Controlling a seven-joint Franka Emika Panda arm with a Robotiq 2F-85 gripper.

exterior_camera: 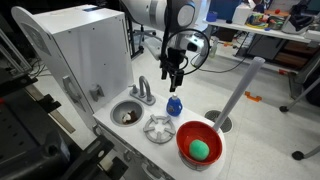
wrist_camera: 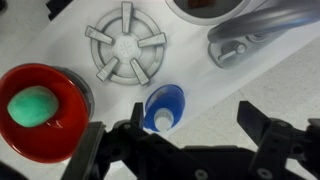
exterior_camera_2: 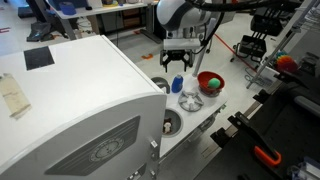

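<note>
A small blue object with a pale top (exterior_camera: 174, 106), perhaps a bottle, stands on the white counter between the stove ring and the open floor. In the wrist view the blue object (wrist_camera: 164, 101) lies between and a little beyond my fingertips, nearer the left one. My gripper is open, its black fingers well apart with nothing between them. From the side, the gripper (exterior_camera: 168, 90) hangs just above and behind the blue object, apart from it as far as I can see.
Beside the blue object sit a grey stove ring (exterior_camera: 159, 128) and a red bowl (exterior_camera: 199, 134) holding a green ball (exterior_camera: 199, 150). A round sink (exterior_camera: 127, 113) with a tall faucet (exterior_camera: 146, 92) lies to the left. A white cabinet (exterior_camera: 85, 50) stands behind.
</note>
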